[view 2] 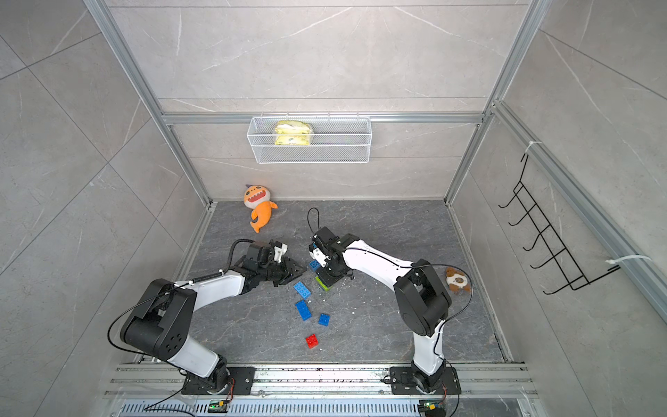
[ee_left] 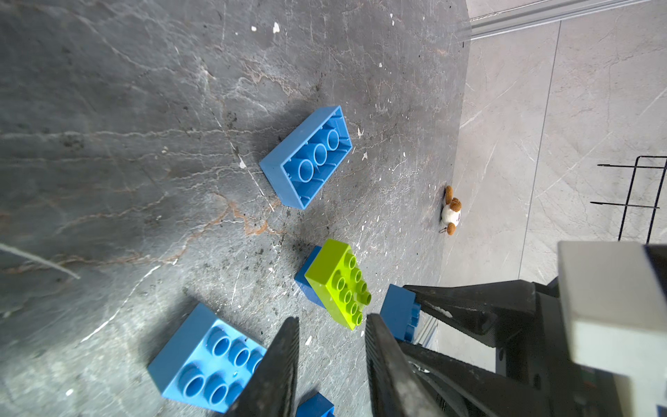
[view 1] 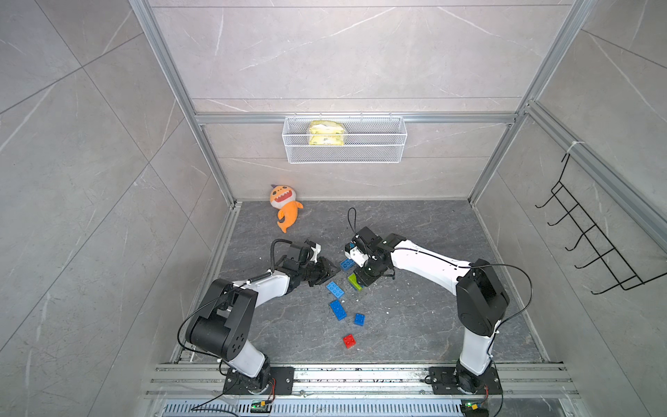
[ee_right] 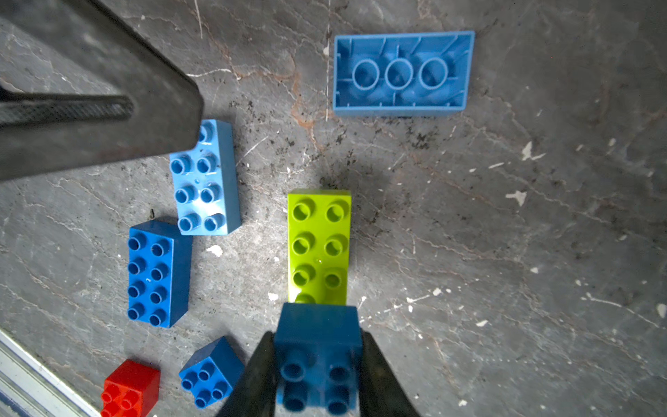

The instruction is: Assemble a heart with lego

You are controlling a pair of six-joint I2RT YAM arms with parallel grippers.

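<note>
My right gripper is shut on a small dark blue brick, held above one end of the green brick; contact between them cannot be told. In the left wrist view the green brick rests against or on another blue brick, mostly hidden. My left gripper stands partly open and empty, to the left of these bricks in the top left view. A light blue brick has its hollow underside showing. Another light blue brick lies studs up.
Towards the front lie a longer dark blue brick, a small blue brick and a red brick. An orange shark toy is at the back left. Much of the right floor is clear.
</note>
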